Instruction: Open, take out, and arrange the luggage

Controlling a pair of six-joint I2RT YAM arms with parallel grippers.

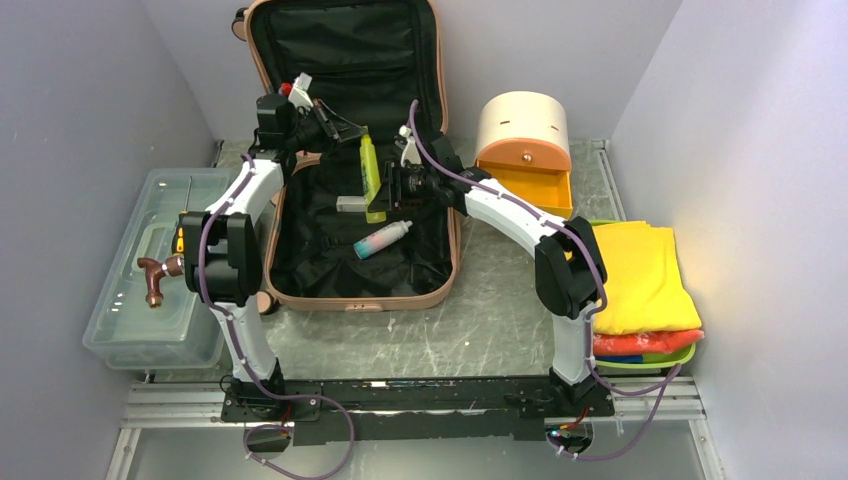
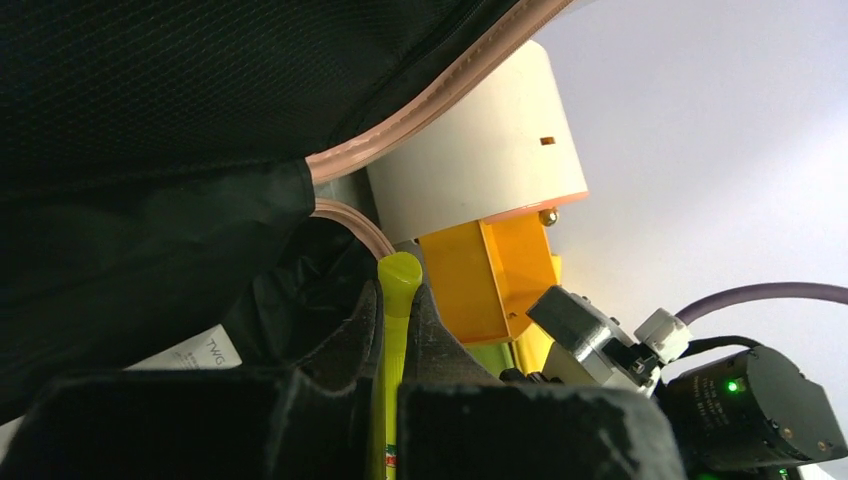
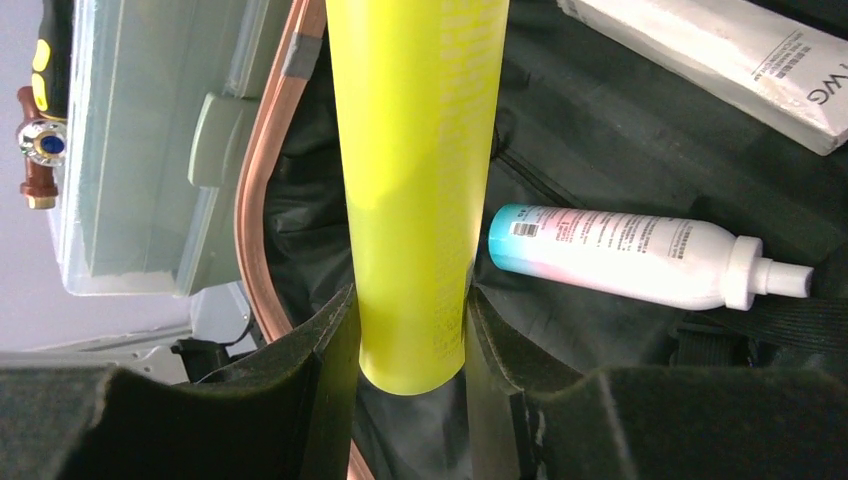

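Note:
A yellow bottle [image 1: 368, 172] hangs upright over the open suitcase [image 1: 360, 300]. My left gripper [image 1: 362, 130] is shut on its top, seen in the left wrist view as a narrow yellow end [image 2: 398, 275]. My right gripper [image 1: 380, 205] is at the bottle's lower end; in the right wrist view its fingertips touch both sides of the yellow body [image 3: 412, 200]. Inside the suitcase lie a pink-and-teal spray bottle [image 1: 380, 238] and a white box [image 1: 351, 204] marked TWG.
A cream cabinet with yellow drawer [image 1: 522, 120] stands right of the suitcase. A green bin with folded yellow cloth [image 1: 640, 275] is at front right. A clear lidded box [image 1: 130, 310] with tools on it is on the left. Bare floor [image 1: 480, 330] lies at the front.

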